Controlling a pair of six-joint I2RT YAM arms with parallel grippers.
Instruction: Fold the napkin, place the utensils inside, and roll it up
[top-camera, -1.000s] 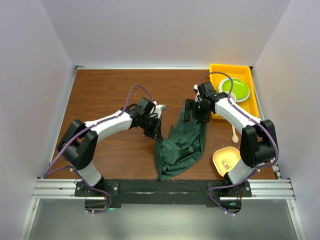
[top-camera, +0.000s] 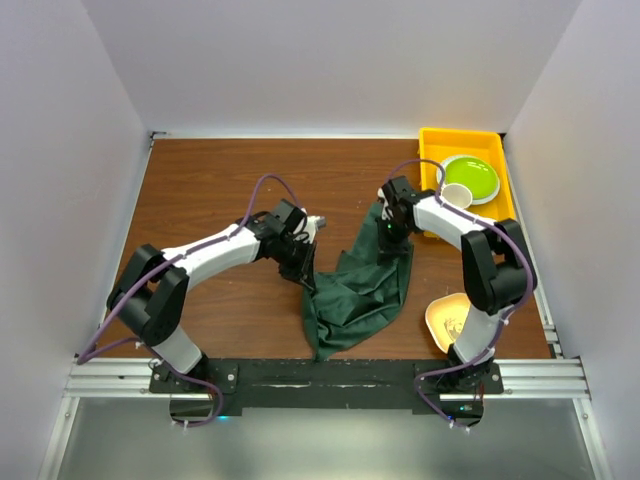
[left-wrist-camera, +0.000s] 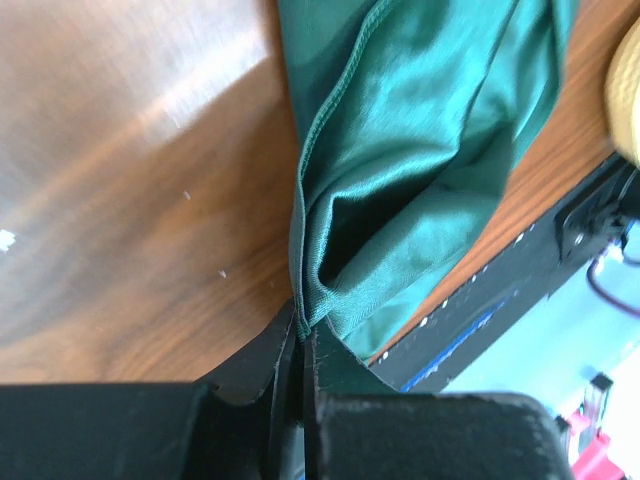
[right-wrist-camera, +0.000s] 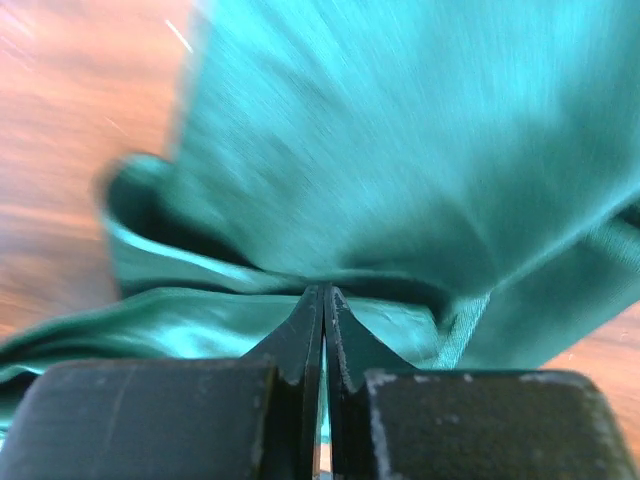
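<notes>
The green napkin (top-camera: 360, 300) lies rumpled and slantwise across the table, with several creases in its near part. My left gripper (top-camera: 310, 286) is at its left edge; in the left wrist view its fingers are shut on the napkin's hem (left-wrist-camera: 312, 285), which bunches up from the tips. Farther back and to the right, my right gripper (top-camera: 381, 258) is down over the cloth. In the right wrist view its fingertips meet in front of a fold of the napkin (right-wrist-camera: 400, 150); no cloth shows between them. No utensil is clearly visible now.
A yellow bin (top-camera: 465, 143) at the back right holds a green plate (top-camera: 474, 177) and a white cup (top-camera: 457, 195). The pale yellow dish (top-camera: 437, 318) sits right of the napkin, near the front. Bare wood (top-camera: 215, 185) fills the left side.
The left gripper, shut on the napkin's edge, shifted slightly left and near. The right gripper came down and shut. The right arm now covers the spoon seen beside the bin earlier.
</notes>
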